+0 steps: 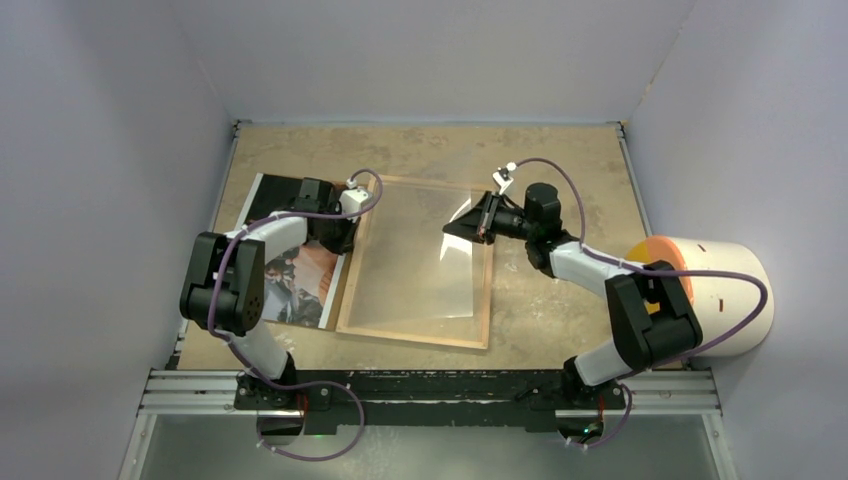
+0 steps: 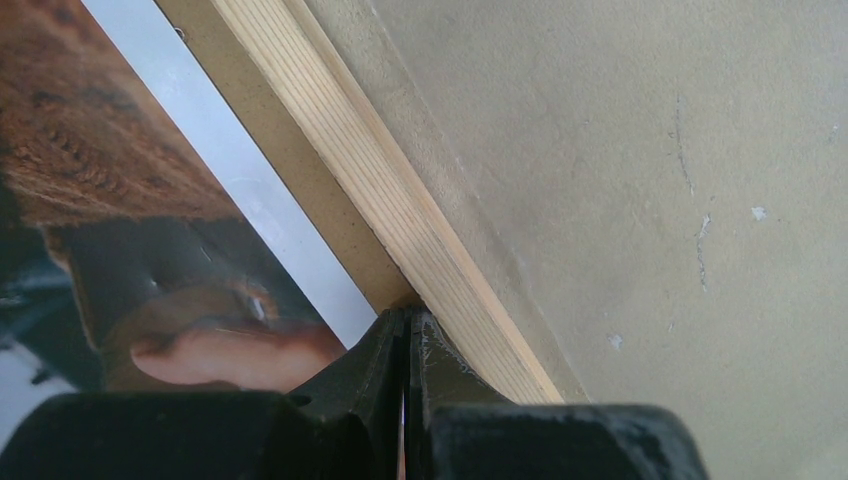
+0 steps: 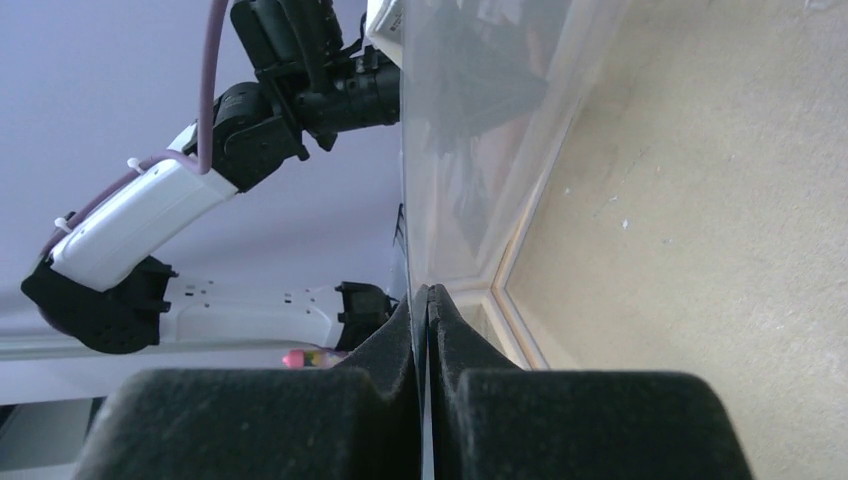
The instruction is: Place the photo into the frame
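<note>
The photo (image 1: 303, 278), with a white border, lies face up at the left on a brown board (image 2: 275, 130). To its right is the light wooden frame (image 1: 412, 340), lying flat. My left gripper is shut at the outer side of the left wooden bar, its tips low against the board and the bar; nothing clear shows between its fingers. Over the frame's right half, my right gripper is shut on the edge of a clear sheet (image 3: 470, 140). That edge is raised and the sheet slants above the frame opening.
A white cylinder with an orange rim (image 1: 725, 297) stands at the far right, beside the right arm. The tabletop (image 1: 560, 320) right of the frame and the strip behind it are otherwise clear. Walls close in the back and sides.
</note>
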